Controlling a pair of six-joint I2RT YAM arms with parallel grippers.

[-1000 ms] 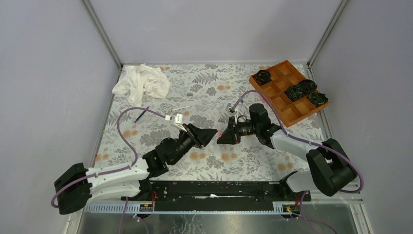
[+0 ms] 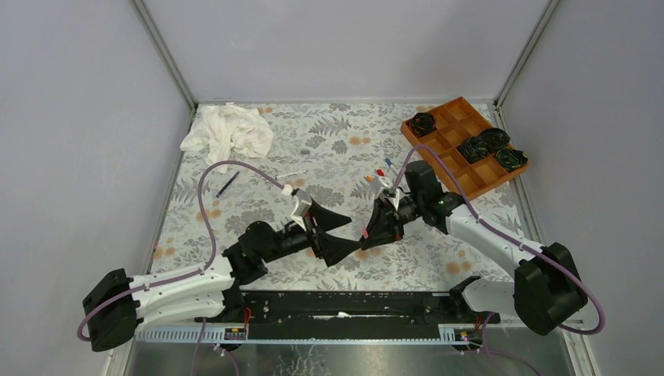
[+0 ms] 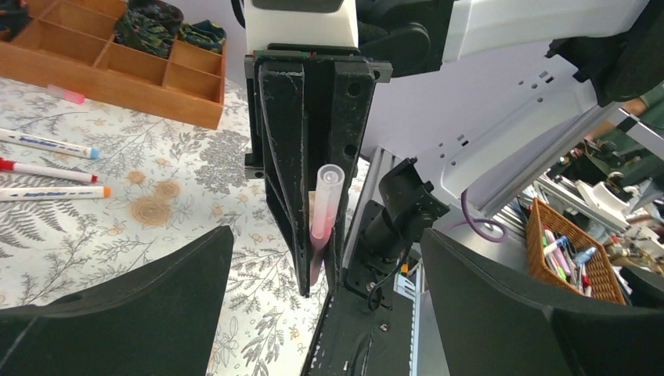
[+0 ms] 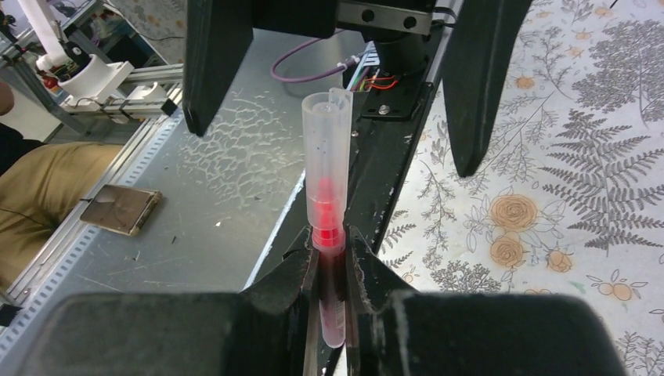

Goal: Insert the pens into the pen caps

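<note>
My right gripper (image 2: 376, 235) holds a pink pen with a translucent cap (image 4: 326, 157) upright between its fingers, the red tip showing inside the cap in the right wrist view. My left gripper (image 2: 333, 235) stands open beside it, its fingers spread either side of the pen in the left wrist view. Loose on the table lie a blue-tipped pen (image 3: 47, 143), a red-tipped pen (image 3: 47, 171), an orange-tipped pen (image 3: 51, 193), a pink cap (image 3: 65, 93) and a dark pen (image 2: 228, 183).
A wooden compartment tray (image 2: 443, 113) with dark crumpled items stands at the back right. A white cloth (image 2: 227, 133) lies at the back left. The middle of the patterned table is mostly clear behind the grippers.
My left gripper has moved right and toward the front, up to the pen in my right gripper, which has shifted slightly right from where it was a second ago.
</note>
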